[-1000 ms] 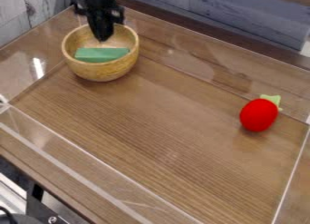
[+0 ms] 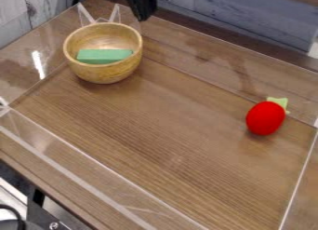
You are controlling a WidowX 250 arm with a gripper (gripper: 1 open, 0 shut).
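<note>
My gripper [image 2: 141, 8] is at the top edge, dark and only partly in frame, above and behind the bowl; its fingertips are too small to read clearly. A tan bowl [image 2: 121, 68] at the upper left holds a green block [image 2: 104, 56]. A red rounded object [image 2: 265, 118] lies at the right, with a small pale green item [image 2: 278, 103] just behind it.
The wooden table [image 2: 159, 159] is bare through the middle and front. A grey wall [image 2: 261, 15] runs along the back, and a pale wall borders the left edge.
The gripper has risen from over the bowl to the top edge and shifted right. The bowl and the other objects look unmoved.
</note>
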